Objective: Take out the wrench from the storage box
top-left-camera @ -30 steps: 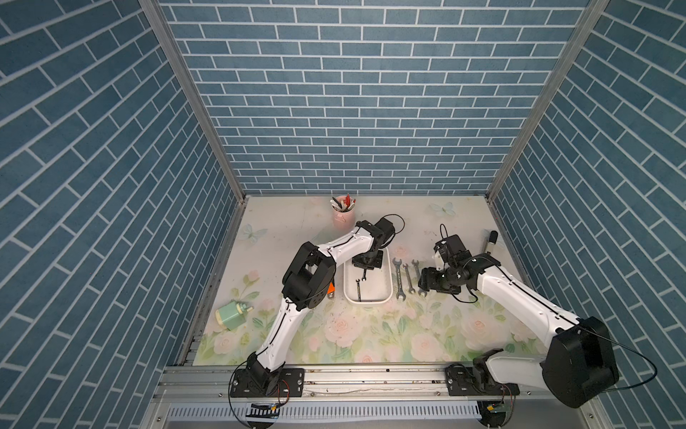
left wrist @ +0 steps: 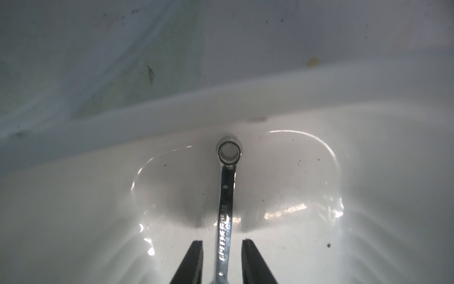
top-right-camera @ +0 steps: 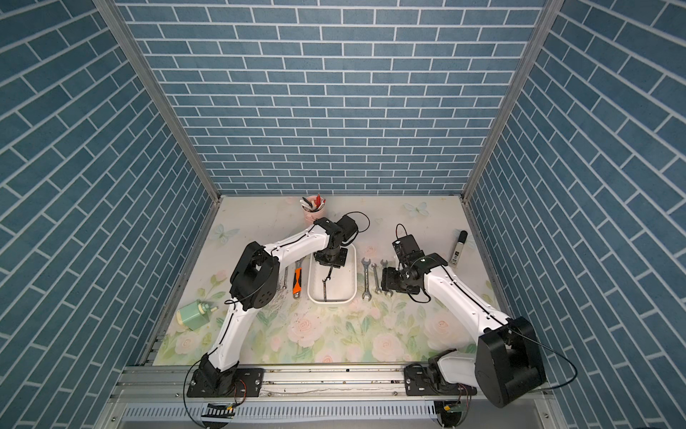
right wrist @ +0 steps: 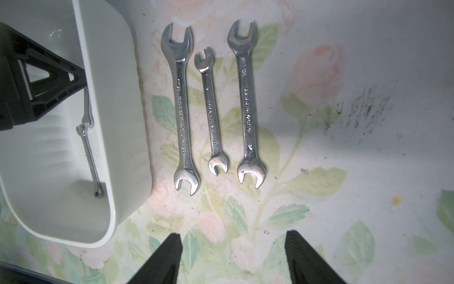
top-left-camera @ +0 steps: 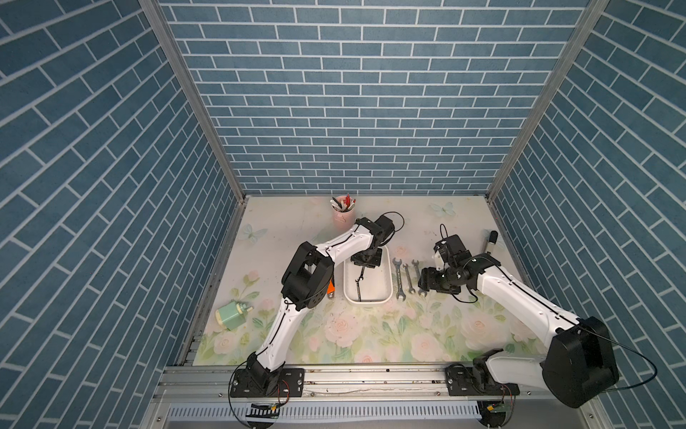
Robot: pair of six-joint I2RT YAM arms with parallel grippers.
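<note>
The white storage box [top-left-camera: 380, 293] sits mid-table with wrenches inside, a combination wrench [left wrist: 226, 198] and a second one [right wrist: 89, 156] lying end to end. My left gripper hangs low over the box's back half, open, with the wrench's shank seen between its fingertips; whether they touch it is unclear. To the right of the box, my right gripper hovers over the table, its fingers apart with nothing held, beside three open-end wrenches [right wrist: 182, 113].
A pink pen cup [top-left-camera: 343, 218] stands behind the box, an orange-handled tool [top-right-camera: 296, 279] lies left of it, a green bottle [top-left-camera: 230, 316] is at front left and a black marker [top-right-camera: 459, 245] at far right. The back corners are clear.
Over the last second my left gripper has risen slightly, and the two wrenches in the box appear slightly shifted. The right arm is still.
</note>
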